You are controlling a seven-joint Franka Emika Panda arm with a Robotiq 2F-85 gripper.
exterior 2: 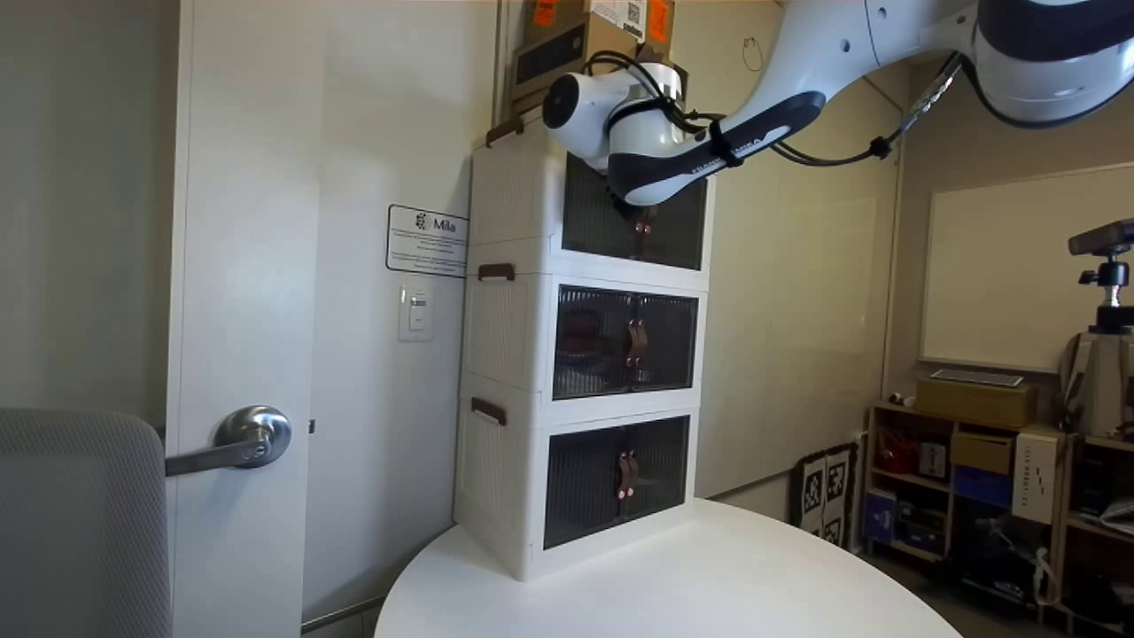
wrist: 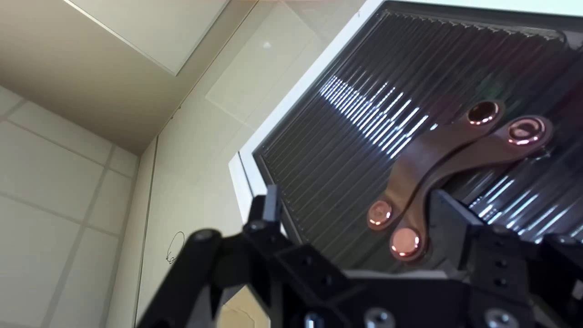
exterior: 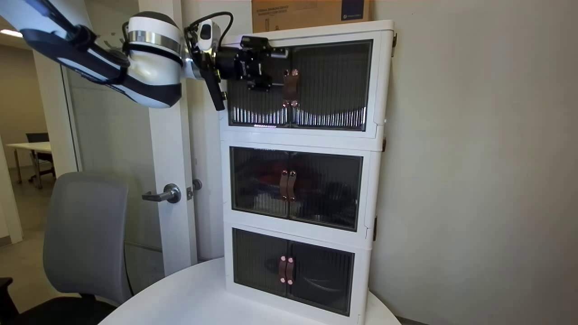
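A tall white cabinet (exterior: 303,141) has three stacked tiers, each with a pair of dark ribbed doors, all closed. Two brown leather strap handles (wrist: 432,164) with copper rivets meet at the middle of the top doors (exterior: 333,81). My gripper (exterior: 282,68) is in front of the top tier, its fingers reaching toward these straps. The fingers stand apart. In the wrist view one finger (wrist: 445,218) appears close beside the straps' lower end, while the other is well to the left; contact cannot be told. The arm hides the gripper in exterior view 2.
The cabinet stands on a round white table (exterior 2: 680,579). Cardboard boxes (exterior: 309,13) sit on top of it. A door with a lever handle (exterior: 162,193) and a grey chair (exterior: 84,233) are at the left. Bare wall lies to the right.
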